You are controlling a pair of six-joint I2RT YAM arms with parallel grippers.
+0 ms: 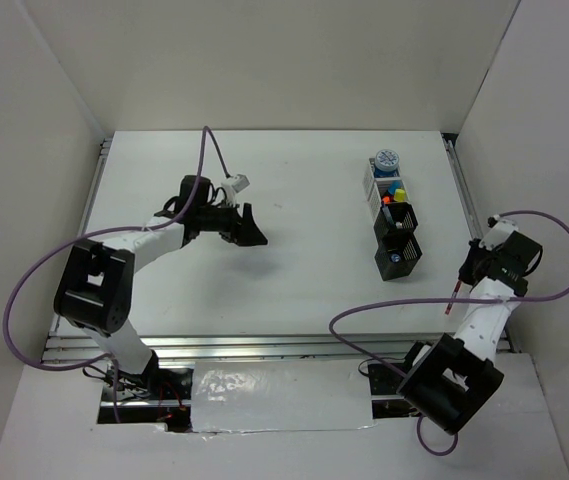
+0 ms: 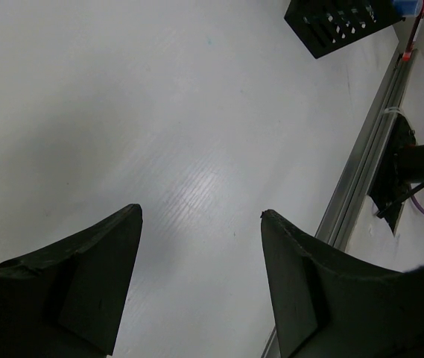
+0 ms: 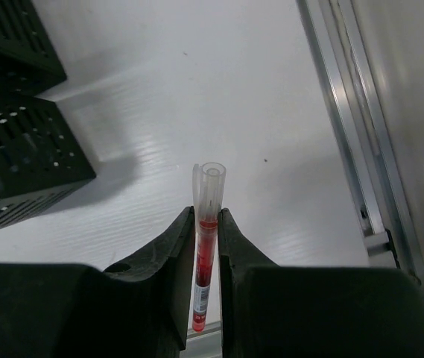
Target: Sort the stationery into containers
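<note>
My right gripper is shut on a red pen (image 3: pixel 202 268) with a clear sleeve and barcode label, its tip hanging downward. From above, the pen (image 1: pixel 453 297) is over the table's right side, near the front edge. To its left stand two black mesh holders, the rear holder (image 1: pixel 410 219) and the front holder (image 1: pixel 406 268). Behind them, a white container (image 1: pixel 369 187) carries blue, orange and yellow items. Well left of the containers, my left gripper is open above bare table, nothing between its fingers.
A round blue-and-white item (image 1: pixel 386 161) sits at the row's far end. Metal rails (image 1: pixel 264 345) edge the table, and a wall rises close behind the right gripper. Purple cables loop over both arms. The table's middle is clear.
</note>
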